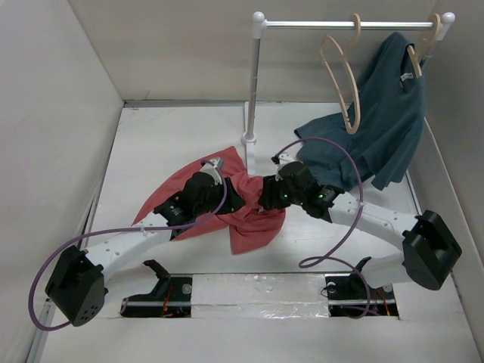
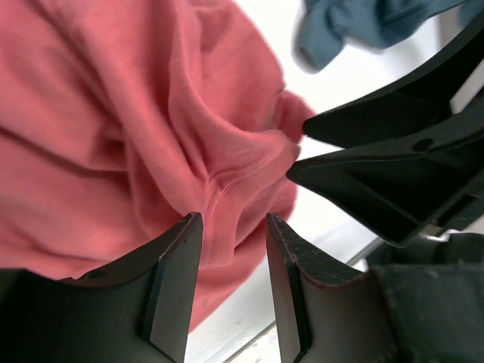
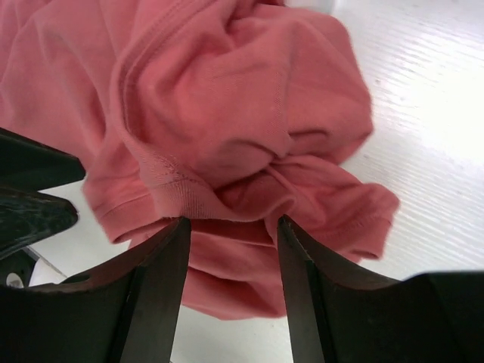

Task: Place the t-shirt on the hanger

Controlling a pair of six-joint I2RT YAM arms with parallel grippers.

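Observation:
The red t-shirt (image 1: 249, 231) lies crumpled on the white floor, filling much of both wrist views (image 2: 91, 151) (image 3: 242, 106). My left gripper (image 1: 231, 198) is over its middle, open, with a fold between and beyond the fingertips. My right gripper (image 1: 268, 193) is at the shirt's right part, open, its fingertips on either side of a raised fold (image 3: 231, 227). The two grippers are close together. An empty wooden hanger hangs from the rail at the upper right.
A metal rack (image 1: 252, 91) stands behind the shirt. A dark teal garment (image 1: 386, 113) hangs on its right and spreads onto the floor. The floor at left behind the shirt is clear.

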